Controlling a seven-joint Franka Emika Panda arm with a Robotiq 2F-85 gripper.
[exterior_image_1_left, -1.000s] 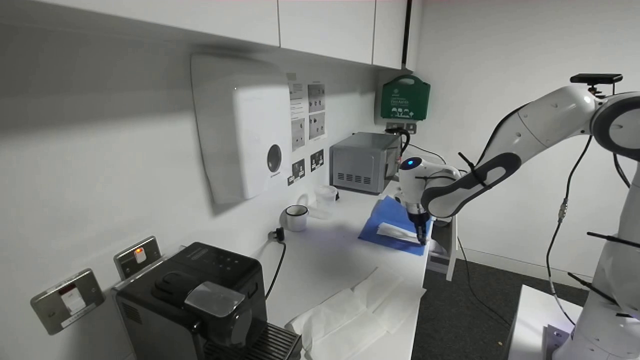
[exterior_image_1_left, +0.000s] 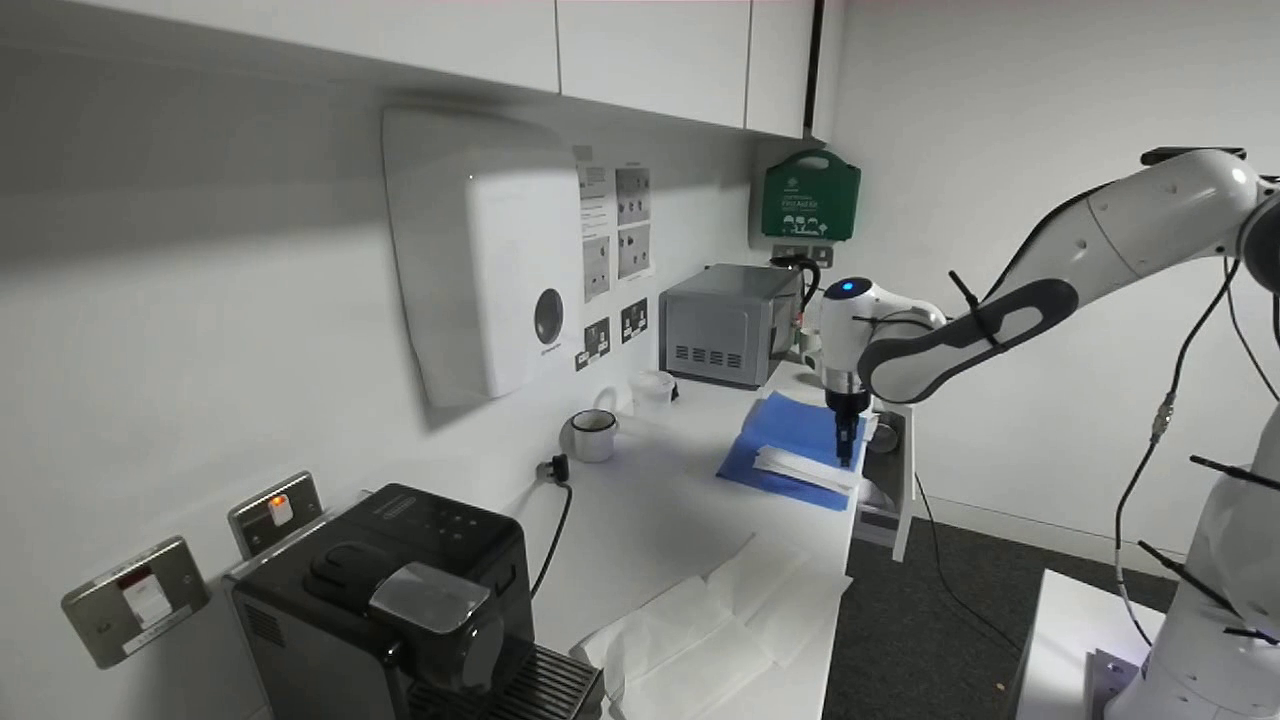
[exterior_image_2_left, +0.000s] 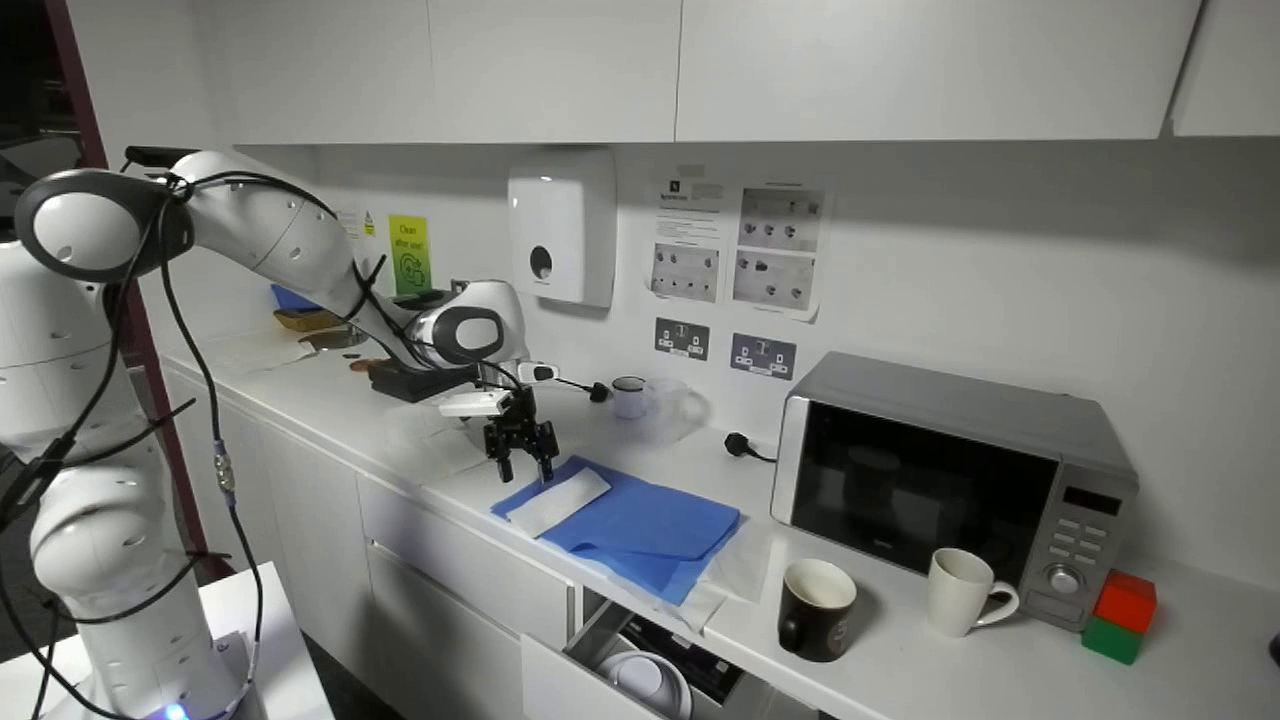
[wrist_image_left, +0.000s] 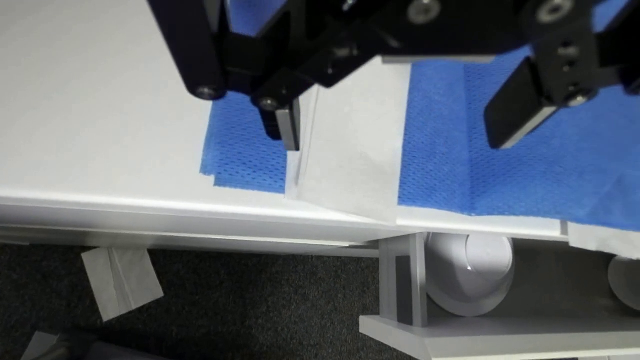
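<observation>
On the counter lies a blue cloth (exterior_image_2_left: 654, 523), spread near the front edge. Across its left part rests a folded white paper towel (exterior_image_2_left: 559, 502), its near end reaching the counter's edge in the wrist view. Above the two, my gripper stands open, one finger to each side of the white towel (wrist_image_left: 360, 132) as the wrist camera sees it, with nothing held. The gripper (exterior_image_2_left: 523, 470) looks raised clear of the cloth in exterior view 2. Blue cloth (wrist_image_left: 441, 138) shows between the towel and the right-hand finger.
Below the counter edge a drawer (exterior_image_2_left: 588, 684) is pulled out, with white dishes inside. A black mug (exterior_image_2_left: 818, 610), a white mug (exterior_image_2_left: 960, 590) and a microwave (exterior_image_2_left: 948, 480) stand to the right. White paper sheets (exterior_image_1_left: 720, 624) lie by the coffee machine (exterior_image_1_left: 396, 600).
My gripper has risen from low over the cloth's front edge, and the arm has drawn up and back. The cloth and the white towel look unmoved.
</observation>
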